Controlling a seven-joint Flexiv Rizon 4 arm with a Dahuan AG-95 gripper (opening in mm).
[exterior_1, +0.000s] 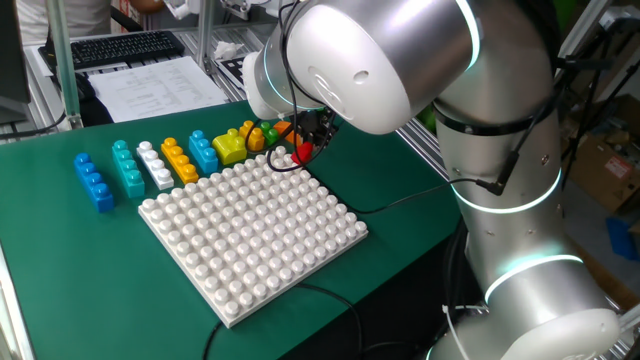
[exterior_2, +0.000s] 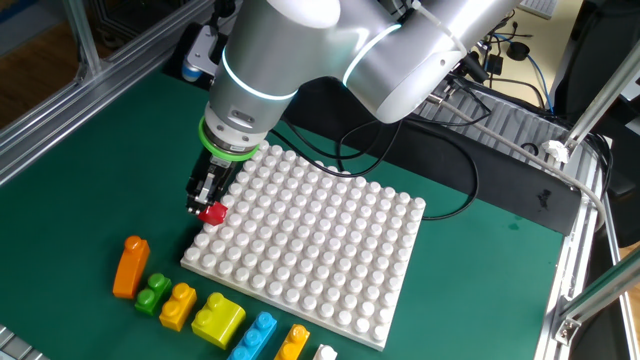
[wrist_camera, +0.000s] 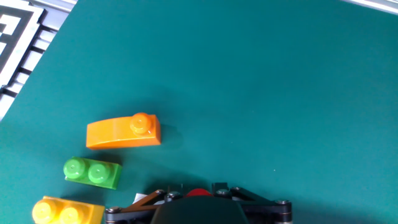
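A red brick is held at the edge of the white studded baseplate, close to one corner. My gripper points down over it, shut on it. Some of the red brick shows between the fingers at the bottom of the wrist view, the rest covered by the gripper. In exterior view 1 the brick appears at the baseplate's far corner, partly behind cables. Whether its underside touches the studs cannot be seen.
Beside the baseplate runs a row of loose bricks, among them an orange curved one, a green one, a yellow-green one and a blue one. Black cables hang by the arm. Green table beyond the row's end is clear.
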